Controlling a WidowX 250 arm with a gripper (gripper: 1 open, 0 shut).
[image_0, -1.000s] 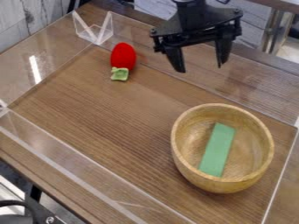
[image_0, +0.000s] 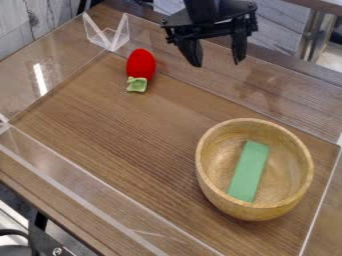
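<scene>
My black gripper (image_0: 213, 45) hangs open over the back middle of the wooden table (image_0: 107, 160), its two fingers apart with nothing seen between them. Left of it and a little lower lies a red oval object (image_0: 142, 64), with a small pale green piece (image_0: 136, 85) just in front of it. At the front right a round tan bowl (image_0: 274, 140) holds a green rectangular block (image_0: 249, 170).
A clear transparent container (image_0: 107, 32) sits at the back left corner. The middle and front left of the table are clear. A dark curved object (image_0: 11, 240) shows at the bottom left edge.
My gripper has moved up in the view, toward the back of the table, and slightly left. The objects on the table have not moved.
</scene>
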